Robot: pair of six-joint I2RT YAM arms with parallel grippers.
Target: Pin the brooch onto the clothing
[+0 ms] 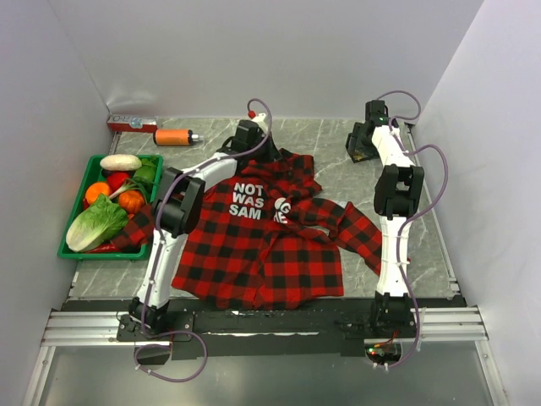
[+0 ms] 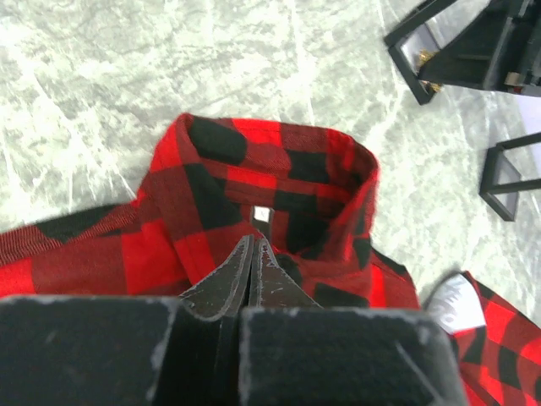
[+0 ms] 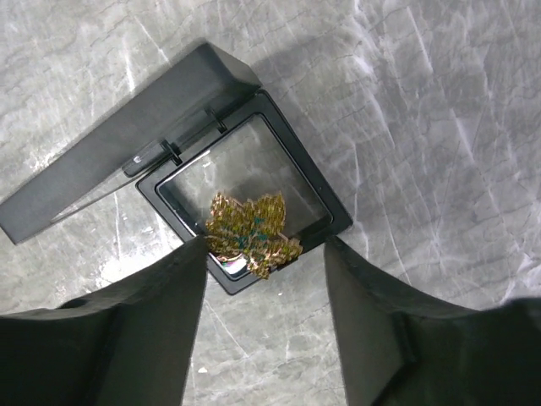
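Observation:
The red-and-black plaid garment [image 1: 254,254] lies spread over the middle of the table, with white lettering on it. In the left wrist view its raised collar [image 2: 279,161] stands just beyond my left gripper. That gripper's fingers are shut, with nothing showing between them, and their tips are over or against the cloth; contact is unclear. A gold, leaf-like brooch [image 3: 249,228] rests at the lower edge of an open black box [image 3: 314,188]. My right gripper hovers above it, fingers apart on either side of the brooch.
A green basket [image 1: 63,245] of vegetables stands at the left, a sleeve end hanging over it. An orange bottle [image 1: 173,137] and a red box [image 1: 133,123] lie behind. Bare table [image 1: 334,173] separates the collar from the black box.

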